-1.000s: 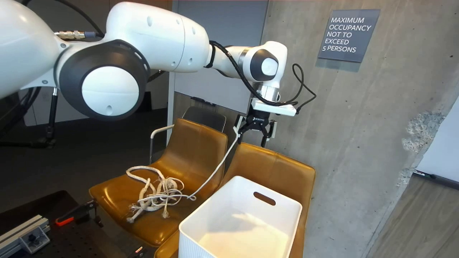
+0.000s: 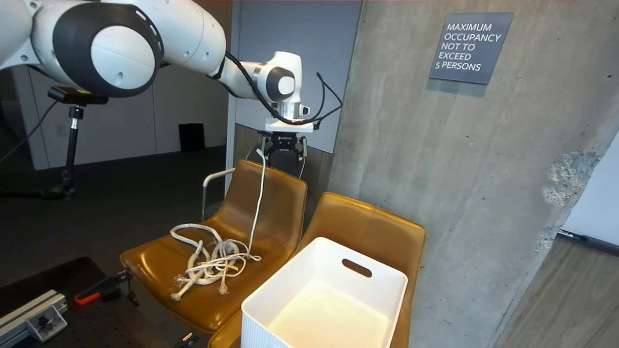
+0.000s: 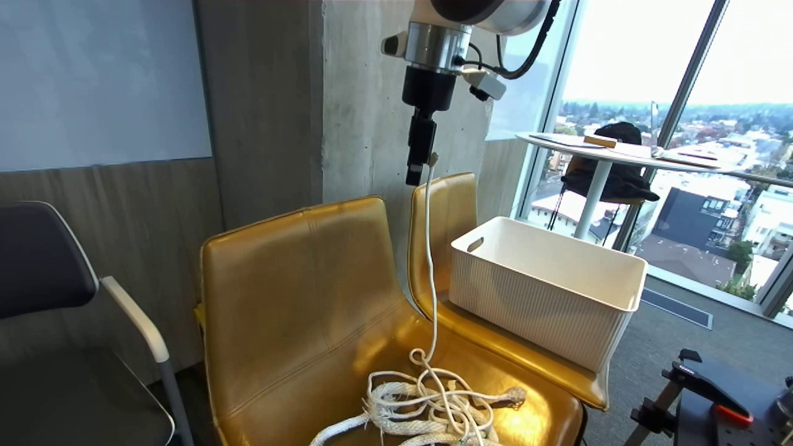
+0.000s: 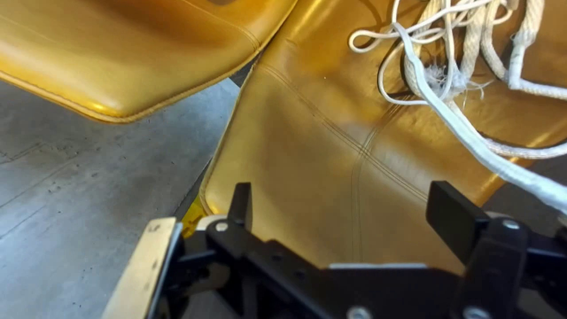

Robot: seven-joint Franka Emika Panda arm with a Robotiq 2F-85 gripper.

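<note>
My gripper (image 2: pixel 283 152) hangs above the back of the left tan chair (image 2: pixel 267 194), pointing down. In the wrist view its black fingers (image 4: pixel 453 215) stand wide apart, so it is open, with only the chair leather showing between them. A thin white cord (image 2: pixel 256 214) runs up from the rope pile to the outer side of one finger. In the wrist view this cord (image 4: pixel 494 159) passes outside the right finger, and how it is caught there is hidden. Its upper end (image 3: pixel 433 160) sits beside the gripper. The tangled rope pile (image 2: pixel 212 261) lies on the left chair's seat.
A white bin (image 3: pixel 535 308), empty as far as shows, stands on the neighbouring tan chair (image 2: pixel 371 223). A concrete wall (image 2: pixel 464 174) rises behind. A grey chair (image 3: pixel 74 386) stands to one side, and a dark tool table (image 2: pixel 87 325) lies in front.
My arm has moved left in exterior view 1, from above the bin chair's back to the left chair's back. The cord's upper end went along and now hangs nearly straight.
</note>
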